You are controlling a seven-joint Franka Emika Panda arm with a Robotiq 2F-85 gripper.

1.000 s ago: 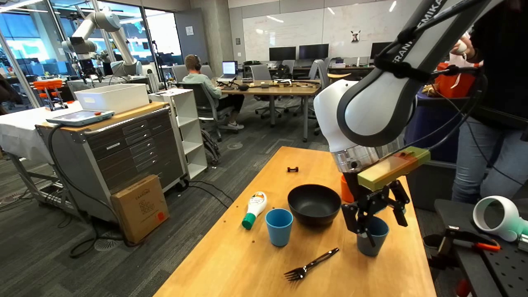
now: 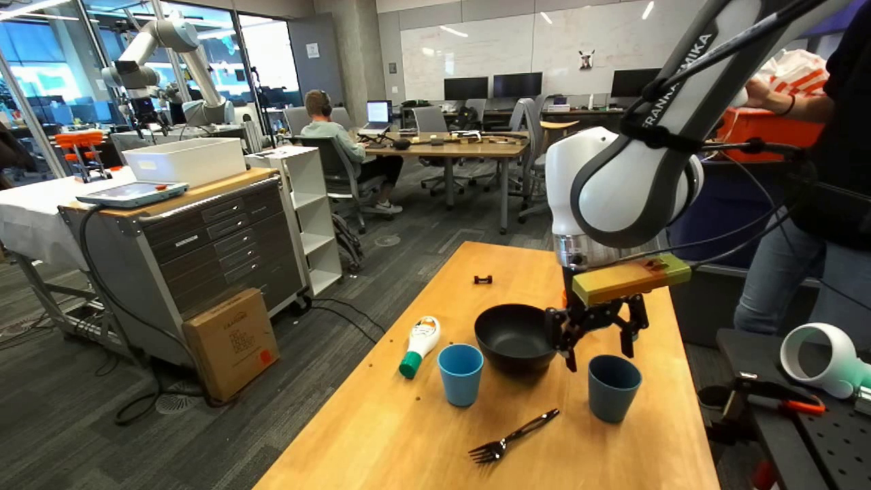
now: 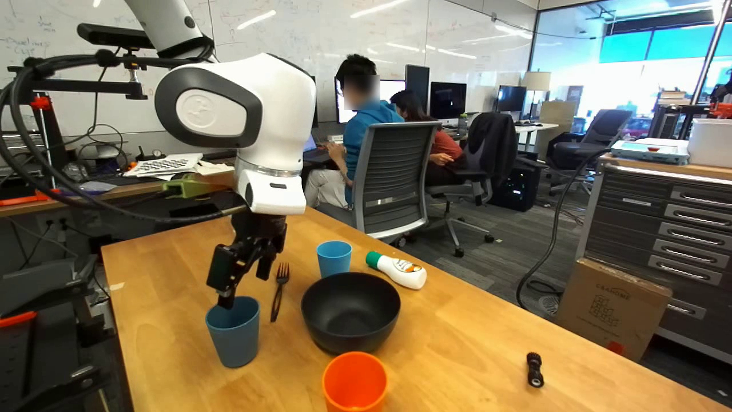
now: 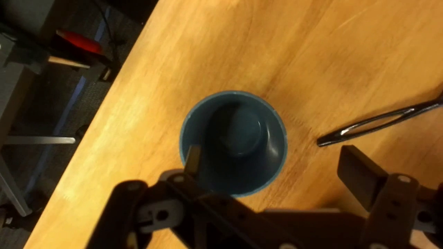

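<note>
A dark blue-grey cup (image 2: 614,388) stands upright near the table's right edge. My gripper (image 2: 600,347) hangs above and slightly behind it, its fingers wide apart with nothing between them. Seen from the wrist, the same cup (image 4: 234,143) is empty, and one finger (image 4: 193,161) overlaps its rim while the other (image 4: 360,176) is off to its right over bare wood. In the second exterior view the gripper (image 3: 245,285) is just over the cup (image 3: 234,336). Whether any finger touches the rim, I cannot tell.
Around it on the table are a black bowl (image 3: 350,312), a light blue cup (image 2: 461,376), an orange cup (image 3: 354,384), a black fork (image 2: 516,437), a white bottle with a green cap (image 2: 421,344) and a small black object (image 3: 534,369).
My gripper has moved left and a bit upward in the first exterior view, and its tilt has lessened. More of the dark cup shows now; the objects on the table have not moved.
</note>
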